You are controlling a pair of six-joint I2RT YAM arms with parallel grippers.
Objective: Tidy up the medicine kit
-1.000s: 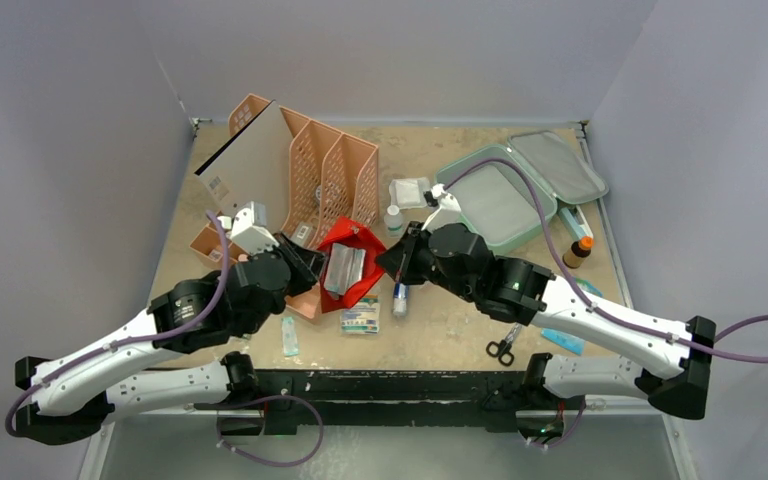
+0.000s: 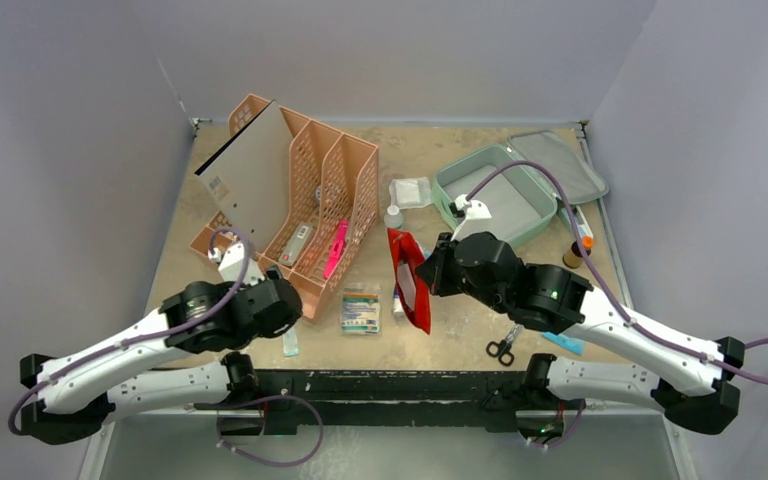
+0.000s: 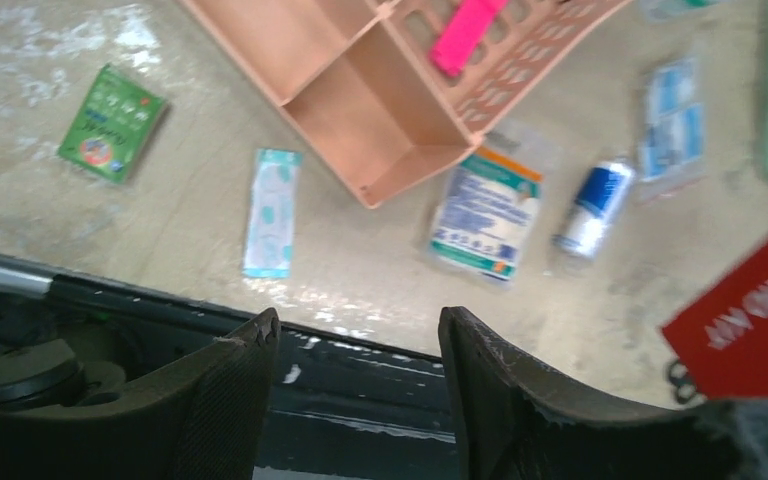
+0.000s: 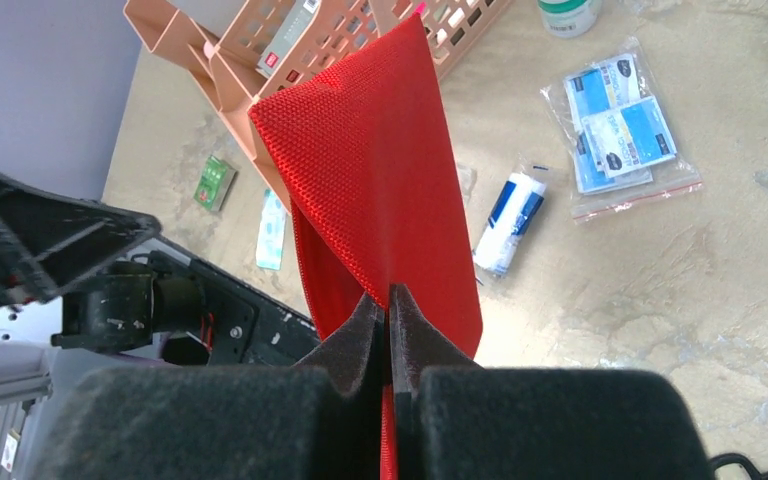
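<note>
A red pouch (image 2: 409,280) hangs from my right gripper, which is shut on its fabric; the pouch fills the middle of the right wrist view. My left gripper stands open over the front edge, nothing between its fingers. Below it in that view lie a green box (image 3: 113,124), a pale blue-white packet (image 3: 272,213), a bagged packet with an orange stripe (image 3: 487,212) and a blue-and-white roll (image 3: 596,207). The peach organizer (image 2: 332,170) holds a pink item (image 2: 337,247) and a grey-white box (image 2: 297,243).
An open mint case (image 2: 509,237) stands at the back right, beside a brown bottle (image 2: 577,253). Scissors (image 2: 502,346) lie near the front edge. A white bottle (image 2: 393,217) and a white packet (image 2: 411,192) sit between organizer and case.
The left gripper has come off the pouch and drawn back toward the front left. My right gripper has carried the pouch rightward; its mouth, earlier spread wide, now looks narrower.
</note>
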